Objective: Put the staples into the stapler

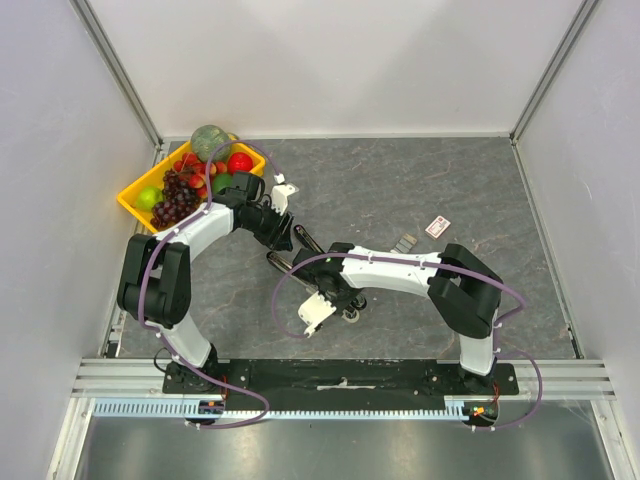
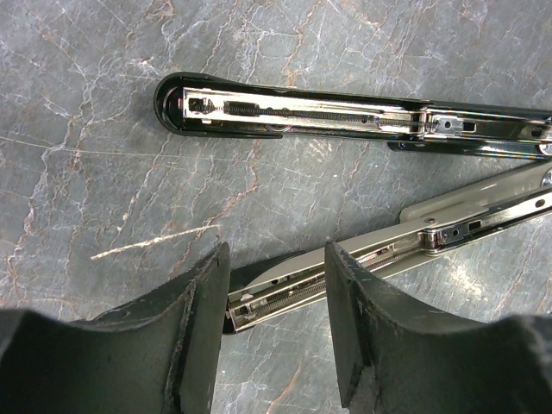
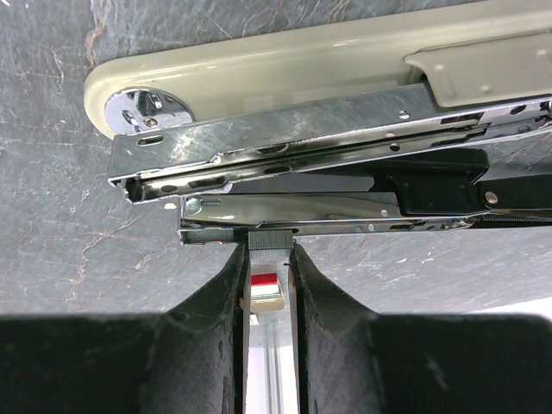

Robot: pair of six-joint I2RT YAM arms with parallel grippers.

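Observation:
Two opened staplers lie side by side mid-table: a black stapler (image 2: 345, 97) and a beige stapler (image 3: 259, 82). My left gripper stands open, its fingers to either side of the beige one's far end, with that end showing in the gap. In the right wrist view, a grey staple strip (image 3: 271, 244) is between the fingertips of my right gripper, against the edge of the black stapler's metal channel (image 3: 297, 210). Whether those fingers press the strip is unclear. In the top view the right arm covers this spot.
A yellow basket (image 1: 130, 199) of fruit stands at the back left. A red-and-white box (image 1: 437, 227) and a grey item (image 1: 403, 243) lie right of the staplers. The back right of the table is clear.

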